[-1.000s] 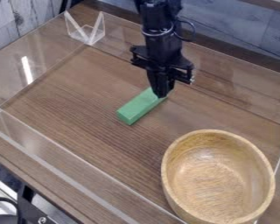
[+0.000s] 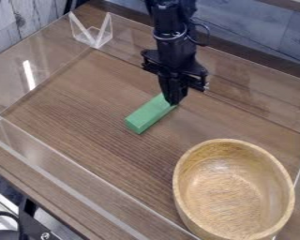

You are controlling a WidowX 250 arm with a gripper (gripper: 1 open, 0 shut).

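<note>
My black gripper (image 2: 172,94) hangs over the middle of the wooden table, its tip just above the upper right end of a green rectangular block (image 2: 149,114). The block lies diagonally on the table. I cannot tell whether the fingers are apart or together, or whether they touch the block.
A large round pale wooden bowl (image 2: 232,201) fills the lower right. The wooden table (image 2: 65,131) is clear to the left. Clear plastic pieces sit at the upper left and left edge, and grey panels stand behind.
The green block has not visibly moved.
</note>
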